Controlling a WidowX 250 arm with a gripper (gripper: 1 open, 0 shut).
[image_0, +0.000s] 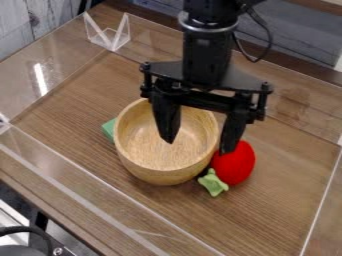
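My gripper (201, 118) is a dark body hanging from the top centre, its two fingers spread wide and open over a pale wooden bowl (156, 160). The bowl's inside looks empty. To the right of the bowl lies a red round object (234, 164) with a green leafy top (214, 183), partly behind the right finger. A green object (110, 130) is partly hidden behind the bowl's left rim.
The light wooden table (80, 190) has free room at the left, front and right. A clear V-shaped holder (104, 30) stands at the back left. Dark cables lie at the lower left corner and top.
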